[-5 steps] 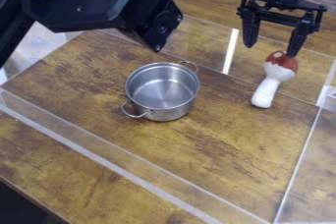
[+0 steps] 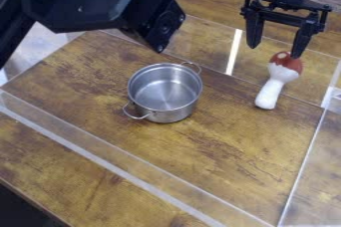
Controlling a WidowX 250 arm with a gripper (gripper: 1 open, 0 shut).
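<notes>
At the upper right my black gripper (image 2: 278, 34) is open, its two fingers spread apart with nothing seen between them. Just below it a white object with a red-brown round end (image 2: 276, 82) lies on the wooden table (image 2: 147, 166); I cannot tell whether the fingers touch it. A steel pot (image 2: 166, 90) with two wire handles stands left of centre.
A large black arm body (image 2: 100, 7) fills the upper left, above and behind the pot. Clear strips or panels line the table's right and lower edges. The front middle of the table is bare.
</notes>
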